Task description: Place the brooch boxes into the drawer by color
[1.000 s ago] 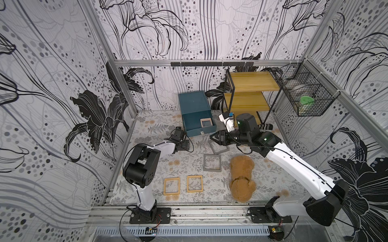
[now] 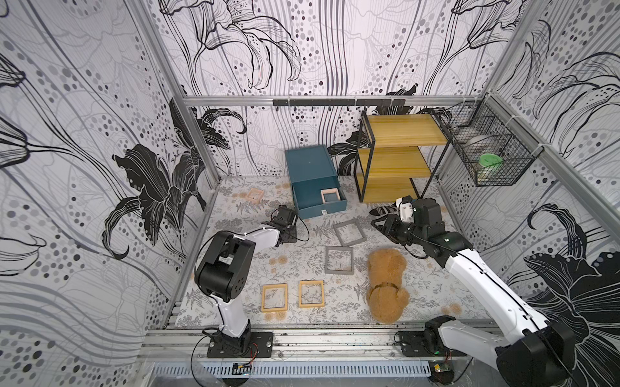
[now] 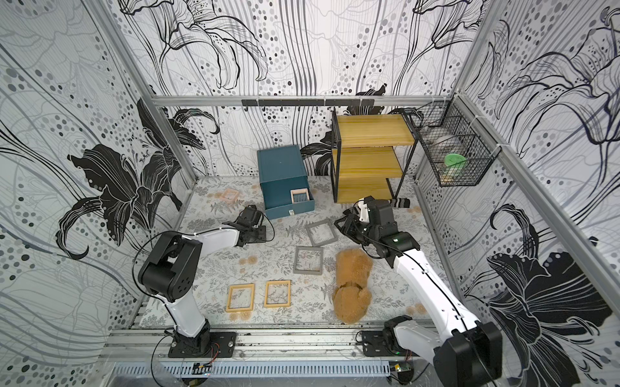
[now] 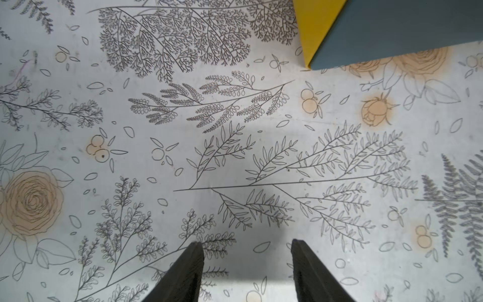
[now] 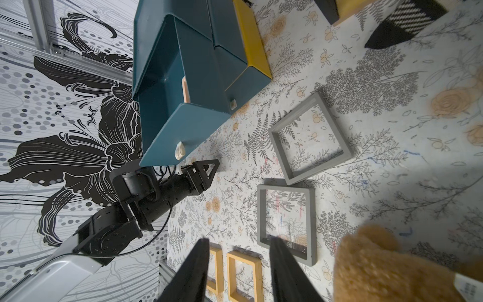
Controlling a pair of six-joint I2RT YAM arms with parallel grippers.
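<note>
A blue box [image 2: 310,162] stands at the back with its front drawer [image 2: 310,195] pulled out, a pale pink frame [image 2: 330,195] inside. Left of it on the table lies another pink frame [image 2: 255,195]. Two grey frames [image 2: 349,232] [image 2: 339,260] lie in front of the box. Two yellow frames [image 2: 274,298] [image 2: 311,293] sit near the front edge. My left gripper, low over the table in front of the box, has its fingers apart with only the patterned surface visible between them. My right gripper hangs open, right of the grey frames.
A brown plush toy [image 2: 387,285] lies below the right gripper. A wood-topped shelf [image 2: 407,131] stands back right, with a striped dark object [image 5: 402,22] by its foot. A wire basket [image 2: 494,151] hangs on the right rail. Table left of the box is mostly clear.
A pink frame now shows on the table left of the box. My right gripper has drawn to the right, uncovering the farther grey frame. The left arm has shifted only slightly.
</note>
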